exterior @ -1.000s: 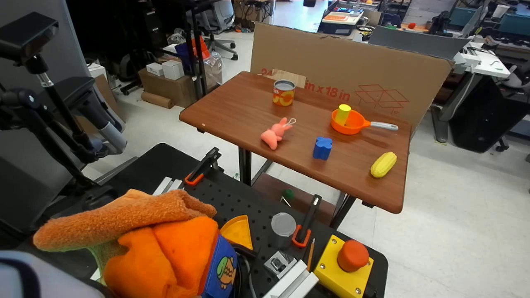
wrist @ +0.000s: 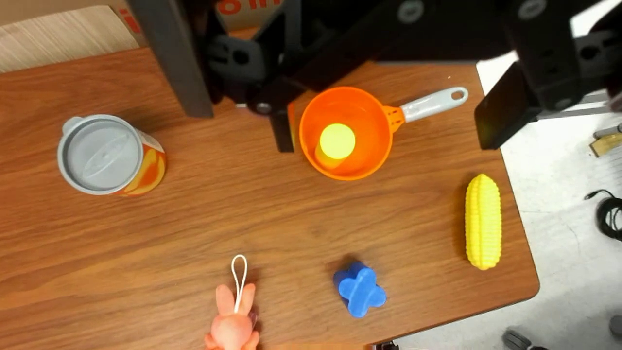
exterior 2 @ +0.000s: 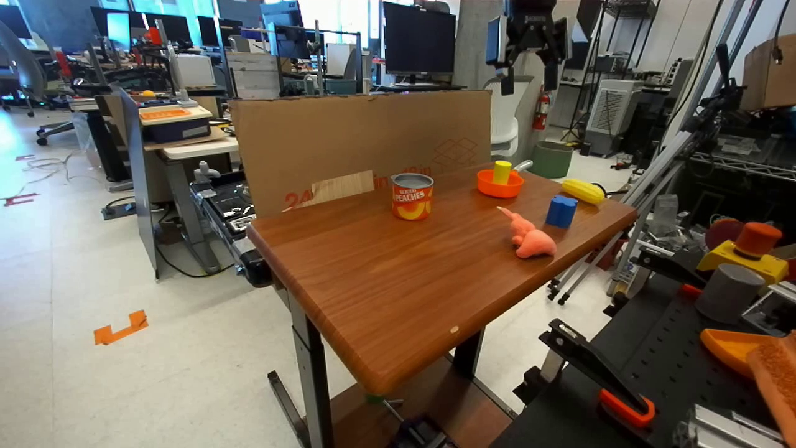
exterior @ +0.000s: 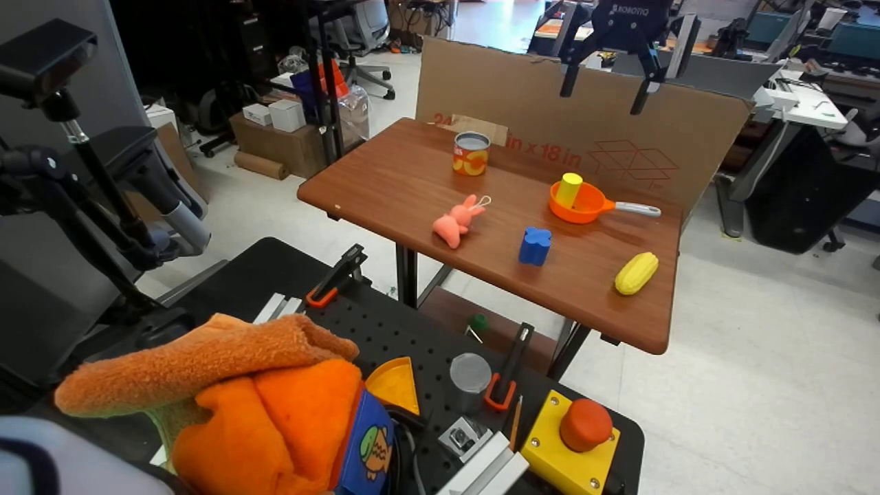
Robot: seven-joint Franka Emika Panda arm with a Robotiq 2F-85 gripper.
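Note:
My gripper hangs open high above the back right of the wooden table, nothing between its fingers. In the wrist view its fingertips spread to either side of an orange pan well below. Inside that pan stands a yellow cylinder, and the pan's grey handle points right. To the left is a peach can. A yellow corn cob lies near the right edge. Toward the front are a blue flower-shaped block and a pink rabbit toy, partly cut off in the wrist view.
A cardboard sheet stands upright along the table's back edge. In front of the table is a black perforated bench with clamps and an orange plush. The table's left part is clear.
The things on the table have not moved.

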